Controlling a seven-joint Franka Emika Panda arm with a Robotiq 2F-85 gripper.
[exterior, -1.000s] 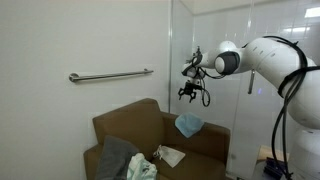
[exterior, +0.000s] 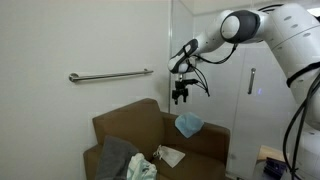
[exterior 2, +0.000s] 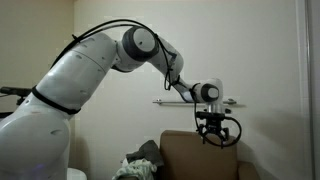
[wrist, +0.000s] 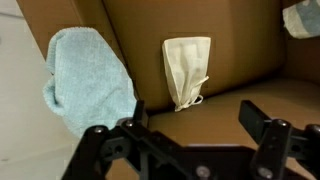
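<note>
My gripper (exterior: 180,98) hangs in the air above the brown couch (exterior: 130,122), well clear of it, pointing down. In the wrist view its dark fingers (wrist: 130,133) stand wide apart at the bottom edge, with nothing between them. A light blue cloth (wrist: 90,80) drapes over the couch's arm at the left of that view; exterior view 1 has the same cloth (exterior: 188,124) below my gripper. On the seat lies a whitish cloth with ties (wrist: 186,68).
At the couch's other end are a dark grey cloth (exterior: 117,157) and a white-and-green patterned cloth (exterior: 142,170). A towel bar (exterior: 105,76) runs along the wall behind. Open air surrounds my gripper.
In exterior view 1 my arm has swung left, from farther right, and now hangs nearer the couch's middle. The cloths and couch look unmoved.
</note>
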